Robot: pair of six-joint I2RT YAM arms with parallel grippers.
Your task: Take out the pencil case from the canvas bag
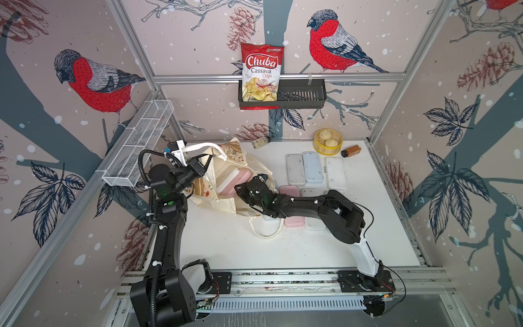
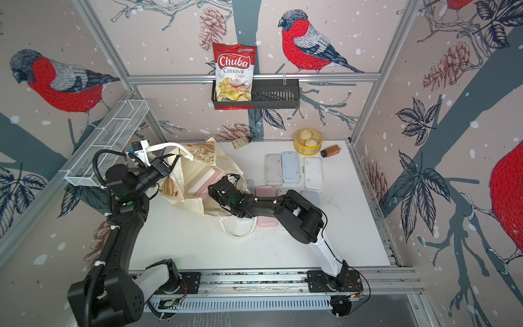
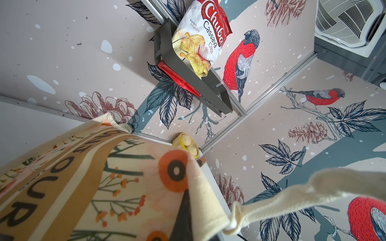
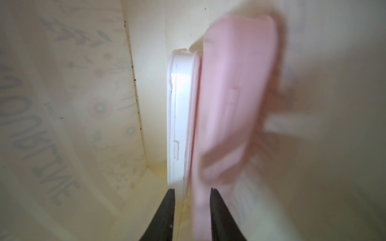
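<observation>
The canvas bag [image 1: 209, 190] lies open toward me at the table's left. My left gripper [image 1: 201, 162] is shut at its upper edge near the white strap, the cloth rising around it in the left wrist view. Inside, a blurred pink pencil case [image 4: 231, 68] lies against a white one [image 4: 181, 96]. My right gripper is inside the bag by these cases; its fingertips look apart, with the pink case behind them, and whether they grip it is unclear.
Several pencil cases [image 1: 295, 169] lie right of the bag, with a yellow steamer [image 1: 327, 141] behind. A wire basket [image 1: 136, 141] hangs on the left wall. The table's front is mostly clear.
</observation>
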